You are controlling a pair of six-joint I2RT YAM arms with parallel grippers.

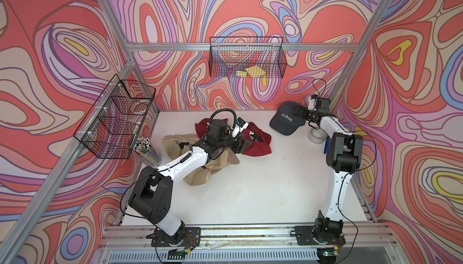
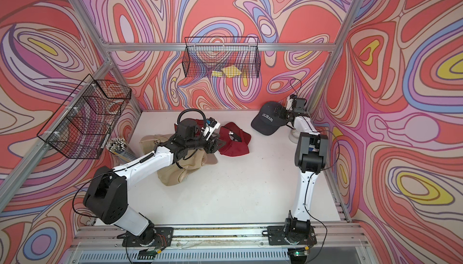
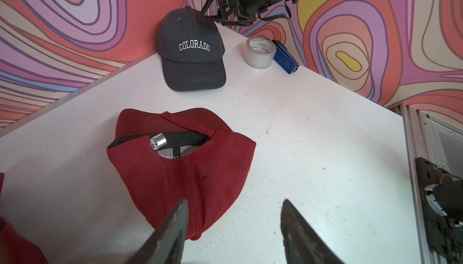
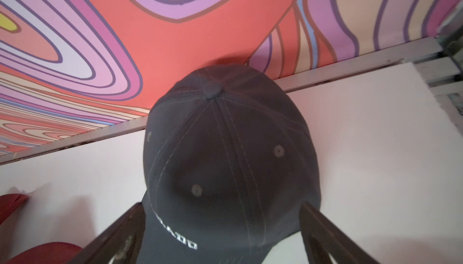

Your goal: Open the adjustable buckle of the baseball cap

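A dark grey baseball cap (image 3: 190, 51) with COLORADO lettering rests at the back right of the table, brim toward the front. Its crown (image 4: 231, 153) fills the middle of the right wrist view; its rear strap is hidden. Beside that crown my right gripper stands open. A red cap (image 3: 207, 167) lies with its rear opening up, the metal buckle (image 3: 158, 141) and strap showing. Over the table's left half, close to the red cap, hangs my left gripper, fingers apart and nothing between them.
Beige caps (image 1: 205, 172) and more red fabric (image 1: 202, 127) lie under and beside the left arm. Behind the right arm are a tape roll (image 3: 259, 52) and a blue object (image 3: 285, 57). A holder of sticks (image 1: 148, 152) stands at the left edge. The front middle table is clear.
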